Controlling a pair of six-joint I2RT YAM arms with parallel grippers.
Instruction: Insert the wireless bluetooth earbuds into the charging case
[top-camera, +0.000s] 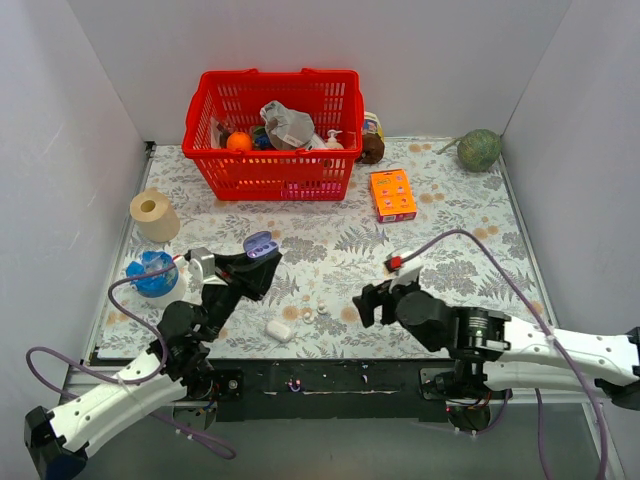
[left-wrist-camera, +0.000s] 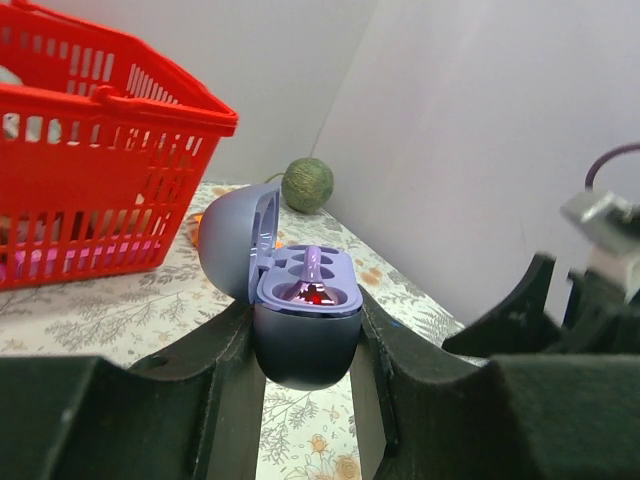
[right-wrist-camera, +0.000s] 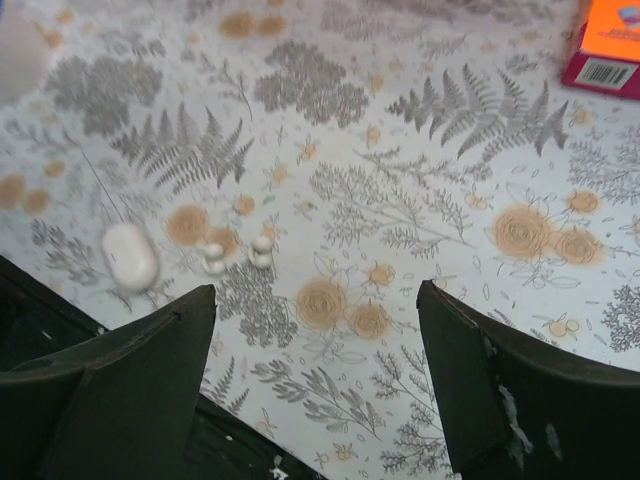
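A purple charging case (left-wrist-camera: 308, 345) is clamped in my left gripper, its rounded lid (left-wrist-camera: 232, 240) flipped open and its light-purple inside facing up, with a red spot in the front recess. In the top view the case (top-camera: 261, 246) is held above the table's left half. Two small white earbuds (right-wrist-camera: 213, 259) (right-wrist-camera: 261, 252) lie side by side on the patterned cloth. My right gripper has its fingers apart with only cloth visible between them; the earbuds are below, to the left of centre. In the top view it (top-camera: 368, 303) is right of the earbuds (top-camera: 315, 313).
A white oval object (right-wrist-camera: 130, 257) lies left of the earbuds. Behind stands a red basket (top-camera: 275, 180) with mixed items, and an orange box (top-camera: 393, 194) is right of it. A paper roll (top-camera: 154, 215) and blue-wrapped item (top-camera: 150, 276) stand far left. Mid-table is clear.
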